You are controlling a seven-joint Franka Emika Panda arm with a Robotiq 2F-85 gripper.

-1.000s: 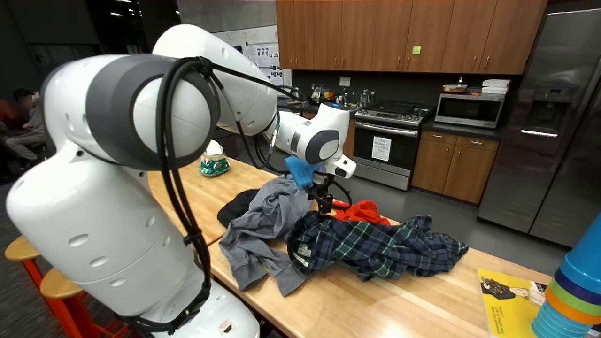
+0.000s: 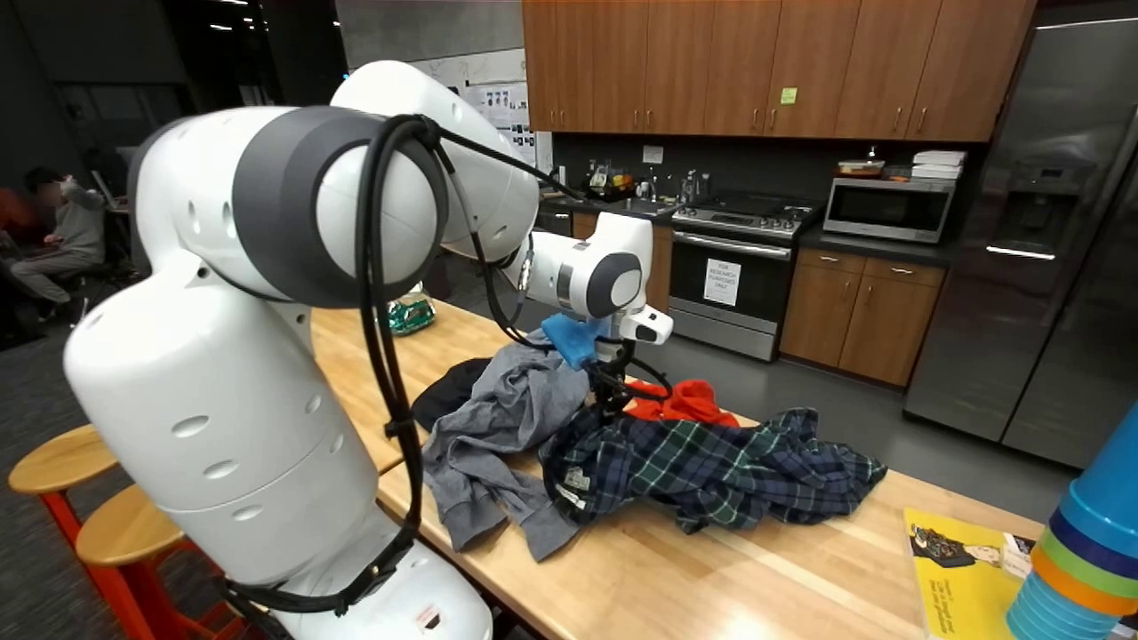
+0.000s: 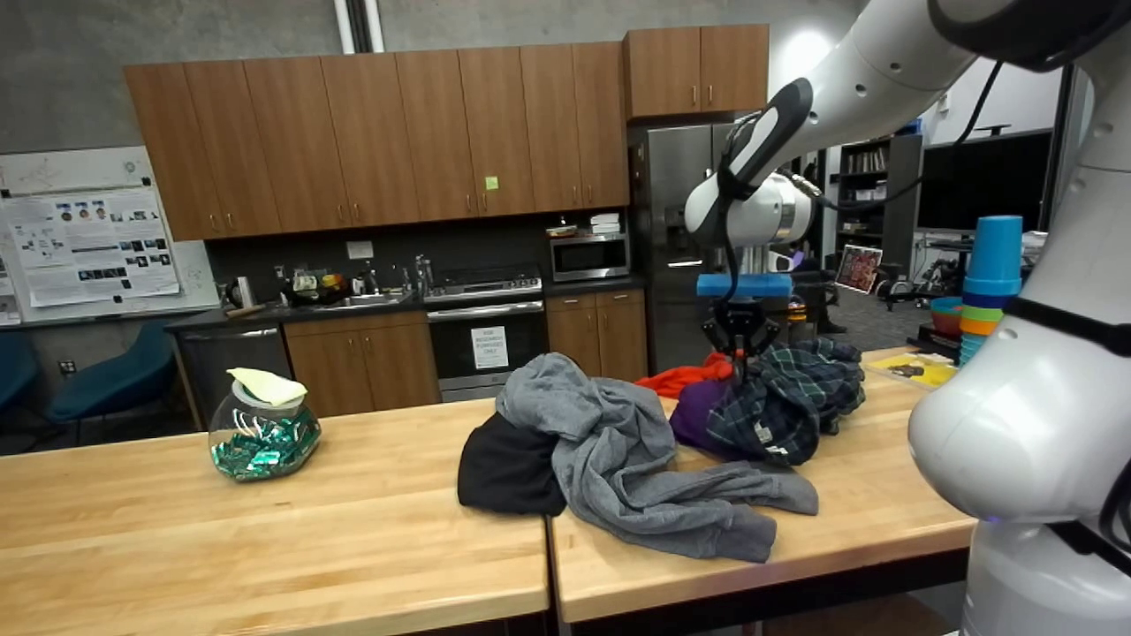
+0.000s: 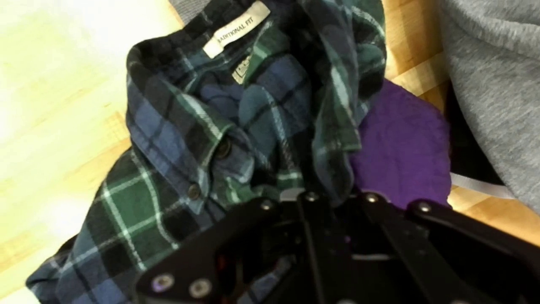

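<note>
My gripper points down at the plaid shirt [image 4: 136,213], near its collar and button front. In the wrist view its fingertips stand close together, with a fold of plaid cloth running down to them; whether they pinch it cannot be seen. The purple cloth [image 4: 405,144] lies partly under the shirt, beside the fingertips. In exterior view 1 the dark gripper [image 2: 610,396] reaches the shirt's [image 2: 736,469] far left edge. The grey sweatshirt [image 3: 626,445] lies left of the shirt in exterior view 2, over a black cloth [image 3: 509,466].
A red cloth [image 2: 688,404] lies behind the shirt. The glass jar of green-wrapped pieces [image 3: 265,440] stands far left in exterior view 2. At the right end of exterior view 1 are a yellow book [image 2: 960,587] and stacked cups [image 2: 1077,565]. The table's [image 3: 403,541] left half is largely clear.
My gripper has come down slightly onto the plaid shirt's edge, and the arm's near joints have shifted right in exterior view 1. The clothes lie almost as before.
</note>
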